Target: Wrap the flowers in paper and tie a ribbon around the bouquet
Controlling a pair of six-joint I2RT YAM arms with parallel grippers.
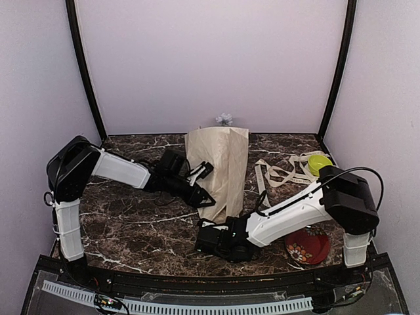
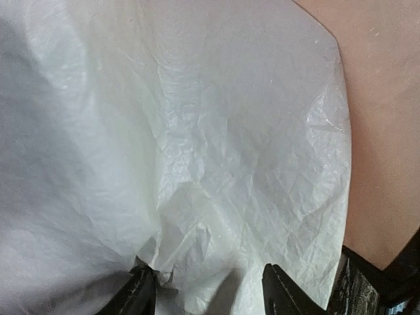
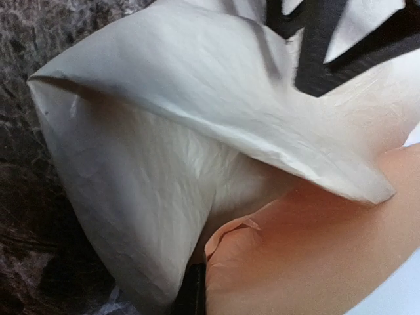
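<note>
The bouquet stands wrapped in cream paper [image 1: 223, 161] at mid-table, a white flower [image 1: 224, 119] showing past its far edge; the other flowers are hidden. At the left of the wrap's near end is my left gripper [image 1: 206, 201]. Its fingers [image 2: 139, 292] stand apart, with creased paper [image 2: 197, 164] filling the view beyond them. My right gripper [image 1: 201, 235] lies at the near end of the wrap. In the right wrist view its dark fingers [image 3: 191, 289] are shut where folds of the paper [image 3: 131, 197] converge, pinching the thin sheet.
A loose cream ribbon [image 1: 282, 174] lies to the right of the wrap. Beyond it sits a yellow-green bowl [image 1: 319, 162]. A red flowered dish [image 1: 308, 245] stands near the right arm's underside. The table's left front is clear.
</note>
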